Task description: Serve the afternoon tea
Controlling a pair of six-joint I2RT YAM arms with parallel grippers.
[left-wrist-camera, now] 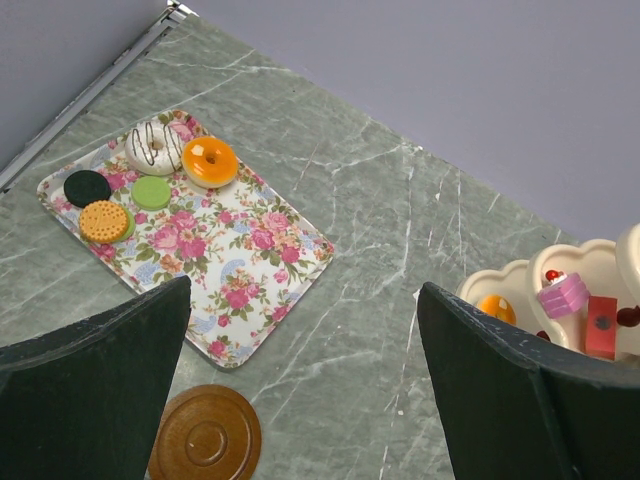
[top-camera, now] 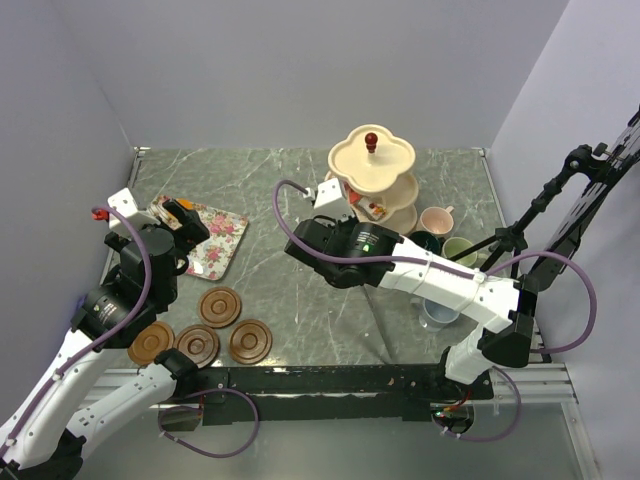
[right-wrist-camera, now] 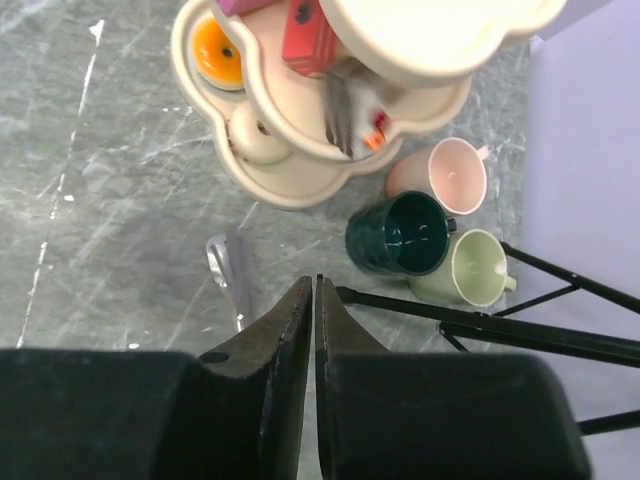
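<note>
A tiered cream stand [top-camera: 371, 160] holds a donut [right-wrist-camera: 217, 52], a red piece [right-wrist-camera: 304, 35] and other small treats. The floral tray [left-wrist-camera: 239, 288] at the left carries donuts and biscuits. Peach [right-wrist-camera: 455, 175], dark green [right-wrist-camera: 385, 235] and light green [right-wrist-camera: 478, 270] cups stand beside the stand. My left gripper hangs open over the left side. My right gripper is shut above the table, left of the cups; whether anything thin is between its fingers I cannot tell.
Several wooden coasters [top-camera: 220, 306] lie at the front left. A light blue cup [top-camera: 439, 313] is at the front right. A silver utensil [right-wrist-camera: 235, 280] lies below the stand. A black frame [top-camera: 510, 238] rises along the right wall. The centre of the table is mostly clear.
</note>
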